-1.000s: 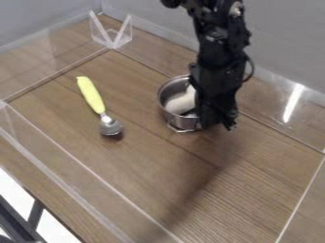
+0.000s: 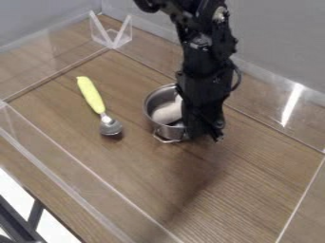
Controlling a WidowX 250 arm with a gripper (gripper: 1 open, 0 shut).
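Note:
A small steel pot [image 2: 162,98] with a pale, rounded item [image 2: 166,113] inside stands on the wooden table in the middle of the camera view. My black gripper [image 2: 200,123] is down at the pot's right side, over its rim, and covers part of it. Its fingertips are dark and partly hidden, so whether anything is between them cannot be seen.
A utensil with a yellow handle [image 2: 90,92] and metal head lies to the left. A clear plastic V-shaped stand is at the back left. Clear barriers edge the table. The front and right of the wood [image 2: 216,199] are clear.
The arm has shifted slightly during the last second, with the gripper now a little lower beside the pot. The utensil looks almost unchanged, but the pot has shifted a little to the front left.

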